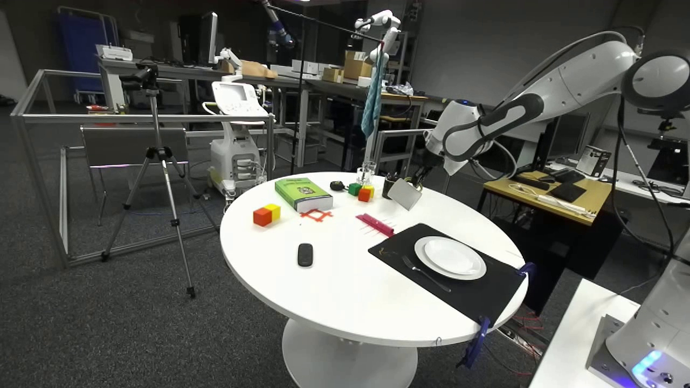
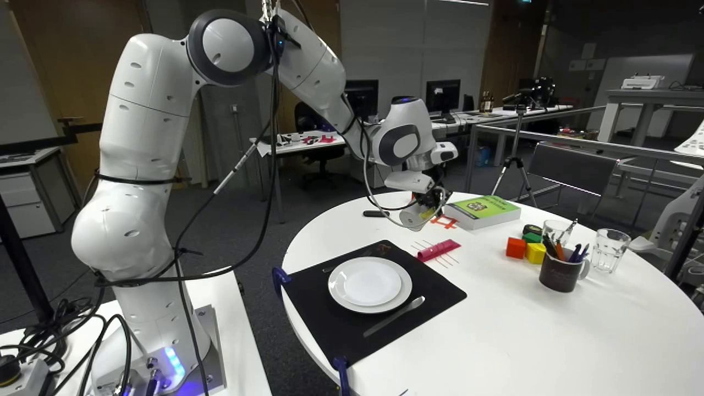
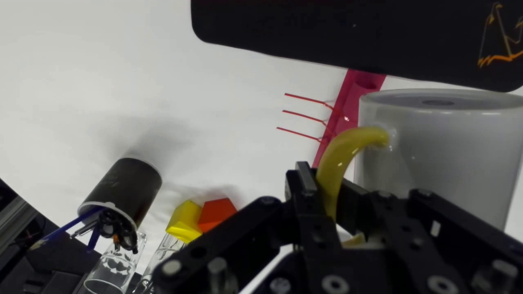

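A white mug [image 3: 441,152] with a yellow handle [image 3: 338,159] hangs over the table. My gripper is shut on that handle, one finger on either side, with the cup body to the right in the wrist view. From exterior view 1 the mug [image 1: 404,194] looks tilted, below the gripper [image 1: 419,178]. In exterior view 2 the mug [image 2: 417,215] shows under the gripper [image 2: 435,198], partly behind a cable. The mug's underside is in sight in the wrist view.
A black placemat [image 2: 422,310] carries white plates [image 2: 364,282] and cutlery. Around stand a dark pen mug [image 2: 561,270], coloured cubes [image 2: 516,247], glasses [image 2: 610,249], a green book [image 1: 302,194] and a pink holder [image 1: 376,225]. The near left of the tabletop [image 1: 349,291] is clear but for a small black device.
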